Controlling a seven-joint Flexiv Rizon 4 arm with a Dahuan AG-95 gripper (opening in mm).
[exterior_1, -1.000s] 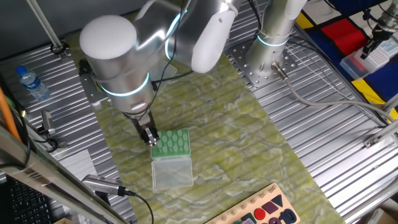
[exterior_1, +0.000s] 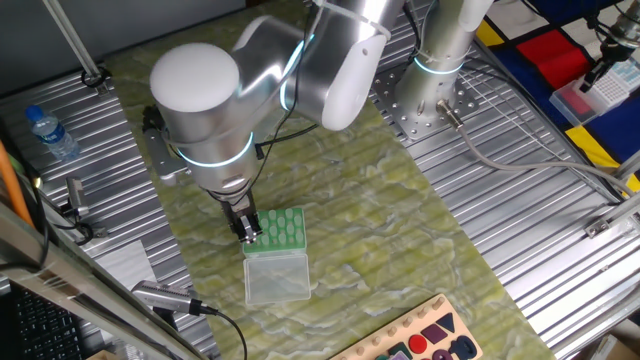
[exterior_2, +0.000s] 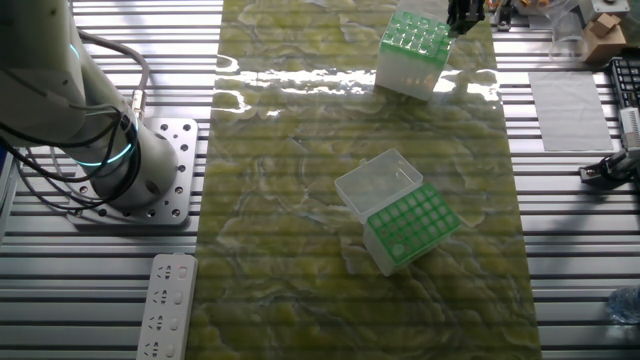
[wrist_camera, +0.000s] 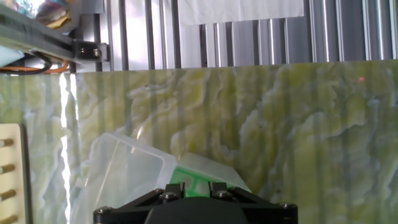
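A box with a green perforated rack and a clear lid lies open on the green marbled mat. My gripper is over the rack's left edge, pointing down. In the wrist view the two fingertips of my gripper stand a little apart, with the green rack behind the gap and nothing visible between them. The other exterior view shows that rack at the top, the gripper's dark end beside it. Whether they touch cannot be told.
A second open box with a green rack rests mid-mat, its clear lid folded back. A wooden board with coloured shapes is at the front. A bottle stands left of the mat. The mat's right half is clear except for the wooden board at the front.
My arm has shifted rightward, and the gripper has come slightly lower and further over the left edge of the rack. The box and its lid have not moved.
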